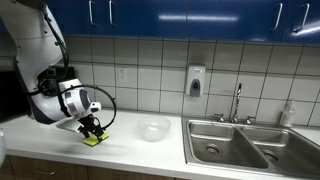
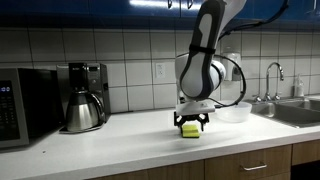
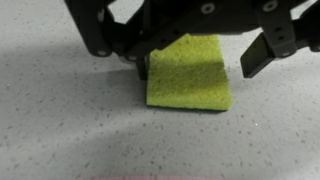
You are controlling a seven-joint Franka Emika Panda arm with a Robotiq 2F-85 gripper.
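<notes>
A yellow-green sponge (image 3: 190,75) with a dark underside lies on the speckled counter, between the two fingers of my gripper in the wrist view. The fingers stand open: the left finger is close by the sponge's left side, and a gap shows between its right side and the right finger (image 3: 258,56). The gripper's body hides the sponge's far part. In exterior view 1 the sponge (image 1: 95,139) sits low under the gripper, and in exterior view 2 the sponge (image 2: 190,131) shows below the arm on the counter.
A clear bowl (image 1: 155,128) stands to the right of the arm, with the double sink (image 1: 215,143) beyond it. In exterior view 2, a coffee maker (image 2: 86,97) and a microwave (image 2: 28,102) are at the left. Bare counter (image 2: 100,150) lies in front of them.
</notes>
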